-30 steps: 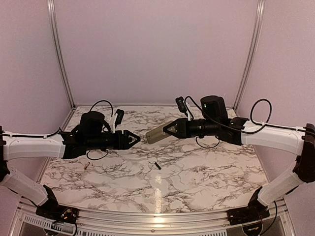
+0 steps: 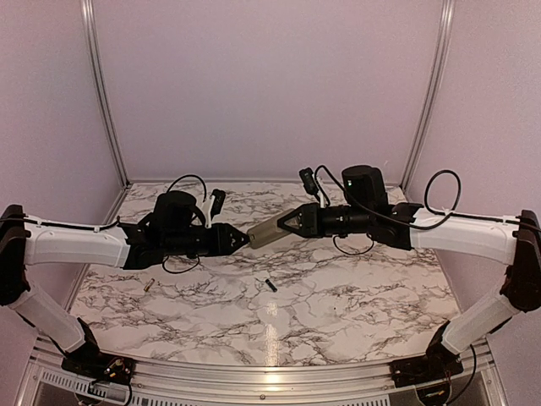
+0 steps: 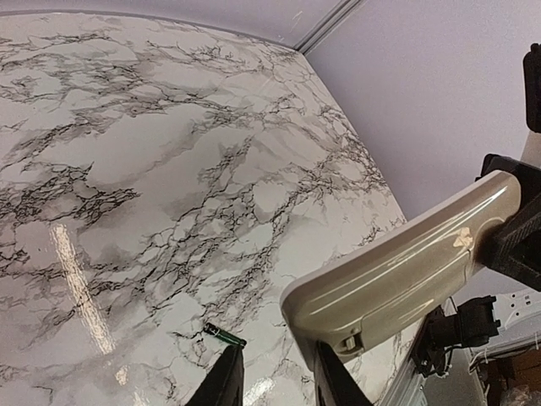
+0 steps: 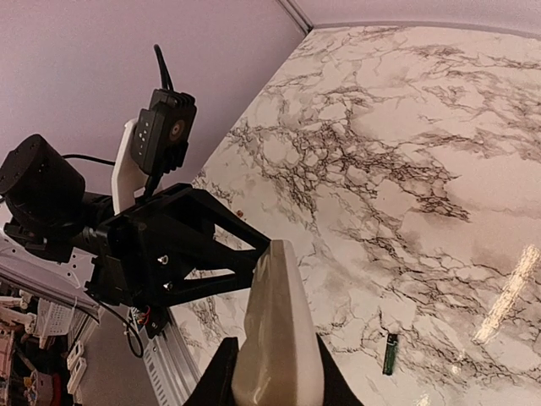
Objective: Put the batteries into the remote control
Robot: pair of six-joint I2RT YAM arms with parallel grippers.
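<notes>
My right gripper (image 2: 289, 222) is shut on the beige remote (image 2: 267, 232), held tilted in the air over the table. My left gripper (image 2: 243, 238) is at the remote's lower end; in the left wrist view its part-open fingers reach that end (image 3: 397, 271), where a small slot shows. On the table below lies a small dark battery (image 2: 270, 285), green and black in the wrist views (image 3: 223, 334). A second small light item (image 2: 149, 285), perhaps a battery, lies further left.
The marble table (image 2: 355, 313) is mostly bare around these items. Walls stand at the back and both sides, and a metal rail runs along the front edge.
My left gripper has moved right and slightly up to the remote's end. The right gripper and remote have stayed nearly still.
</notes>
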